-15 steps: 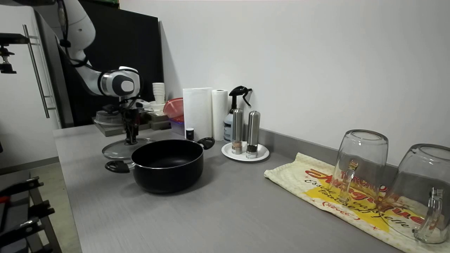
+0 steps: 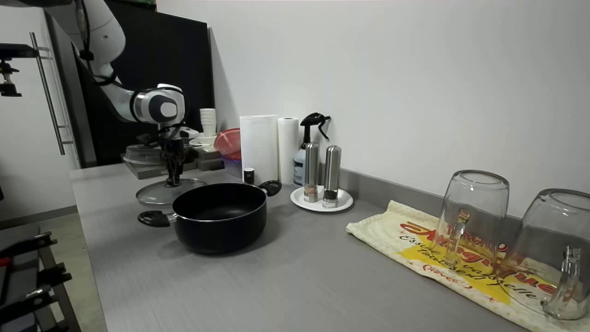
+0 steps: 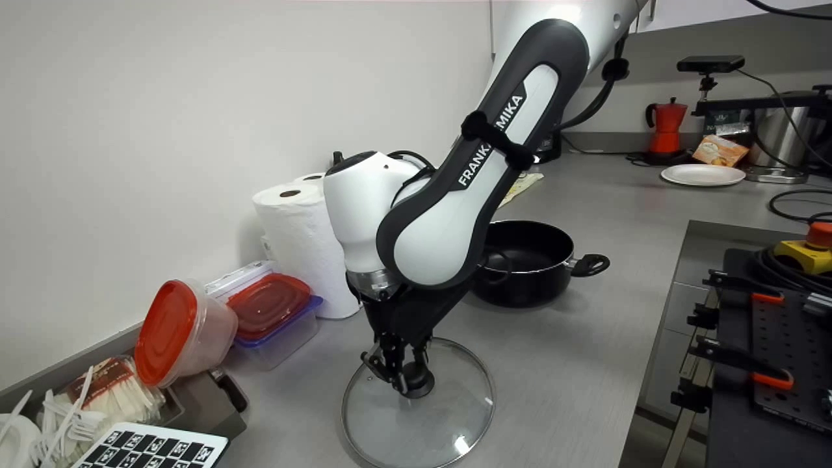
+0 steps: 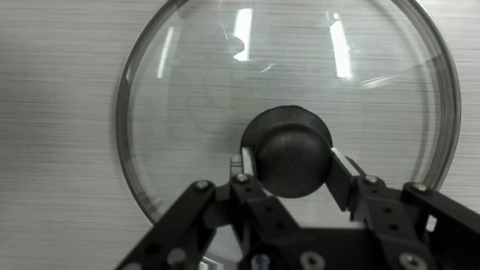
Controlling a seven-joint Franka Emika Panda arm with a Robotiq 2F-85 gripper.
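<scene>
The round glass lid (image 4: 202, 99) with a metal rim and a black knob (image 4: 294, 159) is beneath my gripper. One finger presses on each side of the knob, so the fingers are shut on it. In exterior view 2 the lid (image 3: 460, 390) looks about level, close over the counter; whether its rim touches the surface I cannot tell. A black two-handled pot (image 2: 221, 229) stands uncovered, its dark inside showing. From exterior view 1 it is nearer the camera than the lid and hides part of the lid's edge.
Paper towel rolls (image 2: 258, 146) and red-lidded containers (image 3: 269, 308) line the wall. Two steel mills stand on a white plate (image 2: 345, 202). Glass mugs rest upside down on a cloth (image 2: 398, 232). Bare counter (image 2: 221, 293) lies in front of the pot.
My gripper and the lid have shifted slightly right and up in exterior view 1. The pot stands where it was.
</scene>
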